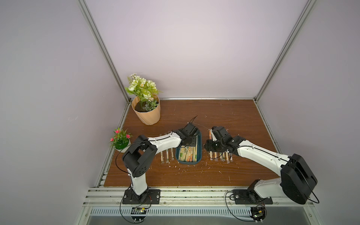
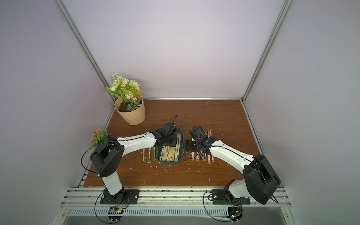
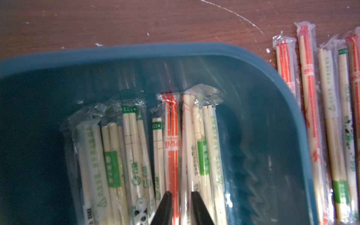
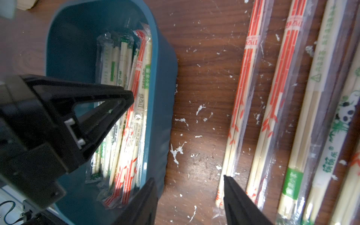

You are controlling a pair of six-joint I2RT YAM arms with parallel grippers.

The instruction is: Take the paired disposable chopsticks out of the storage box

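Observation:
The teal storage box (image 1: 199,155) holds several wrapped chopstick pairs (image 3: 171,150), with green or red print. My left gripper is down in the box over the chopsticks, its fingers part open around the region of a red-printed pair and a pale pair; I cannot tell that it holds one. In the right wrist view, its black fingers reach over the box's contents. My right gripper stands open just right of the box, above chopstick packs (image 4: 279,82) lying on the table.
More packs (image 1: 162,155) lie left of the box. A large potted plant (image 1: 146,114) stands at the back left, a small one (image 1: 120,141) at the left edge. The back right of the wooden table (image 1: 225,112) is clear.

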